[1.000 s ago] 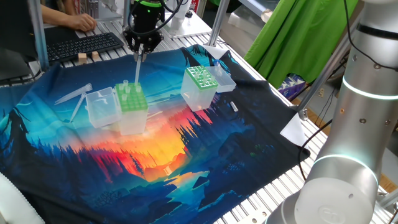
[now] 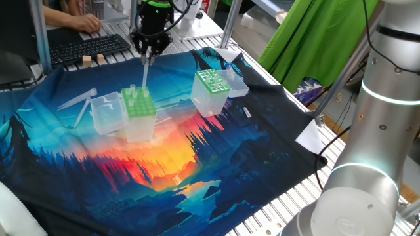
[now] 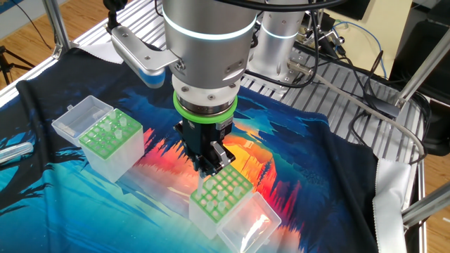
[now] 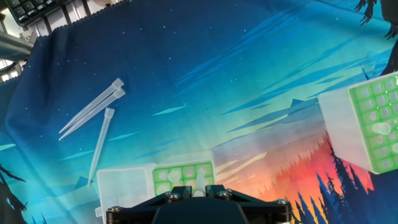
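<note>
My gripper [image 2: 148,58] is shut on a clear pipette tip [image 2: 146,73], which hangs nearly upright. The tip's lower end meets the far edge of a green-topped tip rack [image 2: 139,113] in exterior view 1; whether it sits in a hole or just above cannot be told. Several tips stand in this rack, and its clear lid [image 2: 108,113] lies open beside it. From the other side, the gripper [image 3: 214,169] is over the rack's back corner [image 3: 221,191]. In the wrist view the held tip [image 4: 200,182] shows between the fingers, in front of the rack [image 4: 163,169].
A second green-topped rack [image 2: 211,92] with an open lid [image 2: 237,85] stands apart, also holding tips. Three loose tips lie on the cloth, among them one [image 4: 101,146] near the first rack's lid. A person's hand [image 2: 86,23] rests by a keyboard [image 2: 88,48] beyond the cloth.
</note>
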